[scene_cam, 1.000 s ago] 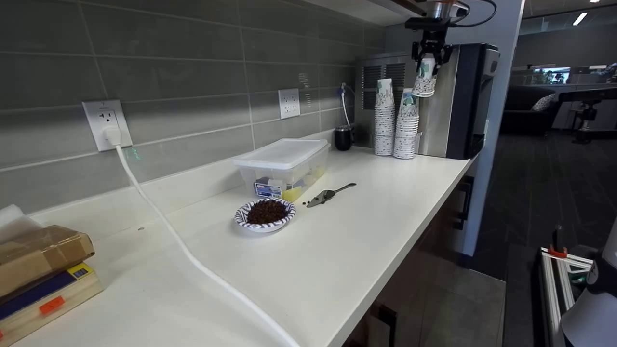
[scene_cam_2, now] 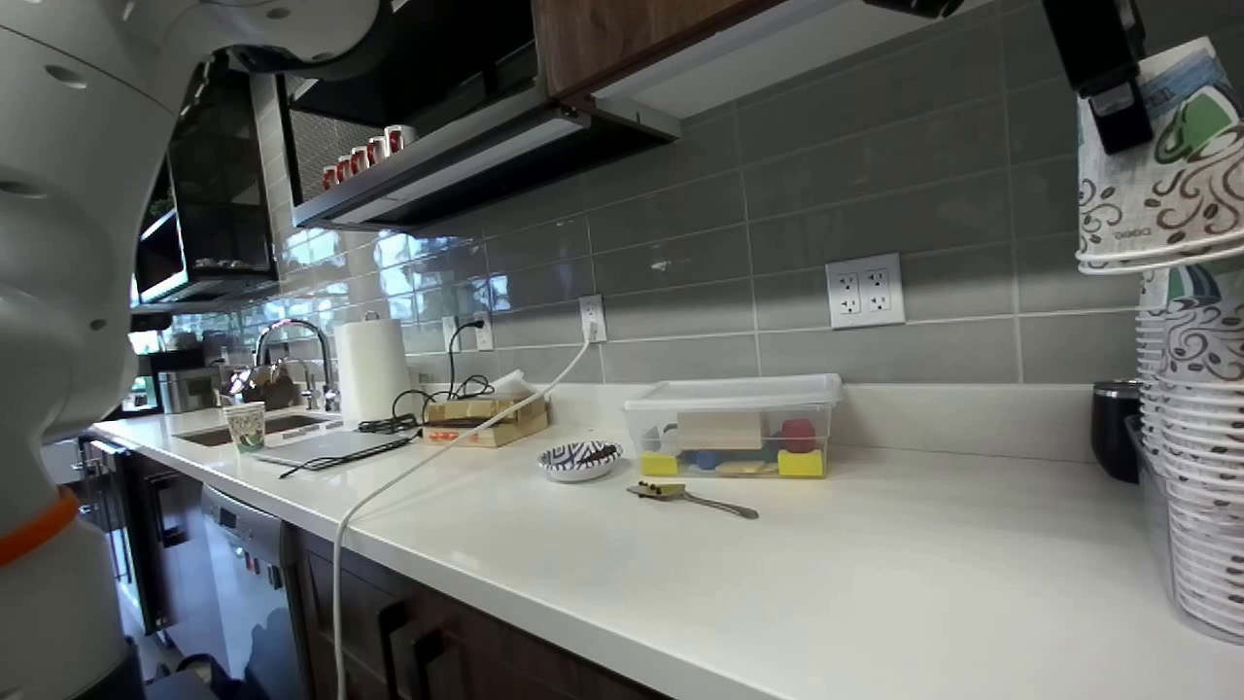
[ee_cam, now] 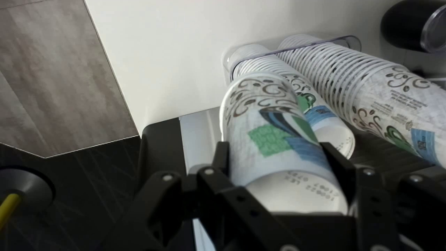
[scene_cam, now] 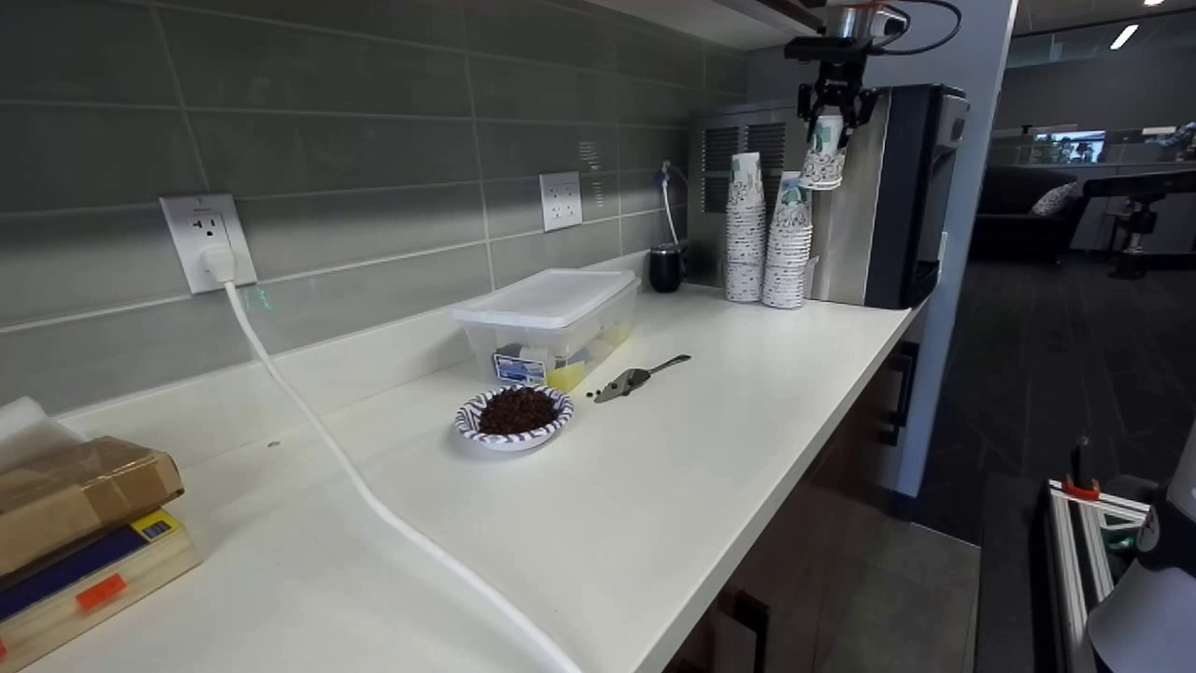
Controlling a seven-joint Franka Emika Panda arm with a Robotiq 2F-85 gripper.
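Note:
High over the far end of the counter, my gripper (scene_cam: 835, 112) is shut on an upside-down paper cup (scene_cam: 824, 163) with a green and brown print. In the wrist view the held cup (ee_cam: 271, 125) lies between both fingers, its base toward the camera. Exterior view 2 shows its rim doubled, so more than one cup (scene_cam_2: 1166, 163) may be nested there. Just below and beside it stand two tall stacks of inverted cups, the left stack (scene_cam: 745, 230) and the right stack (scene_cam: 788, 247). The held cup appears clear of the stacks in exterior view 1.
Close behind the cups is a steel and black machine (scene_cam: 875, 202). A black tumbler (scene_cam: 666, 269) stands left of the stacks. Farther along are a lidded plastic box (scene_cam: 549, 320), a spatula-like server (scene_cam: 633, 381) and a bowl of dark grains (scene_cam: 515, 415). The counter's front middle is clear.
Almost nothing differs. The gripper stays over the right stack with the cup held, and the cup hangs at nearly the same height.

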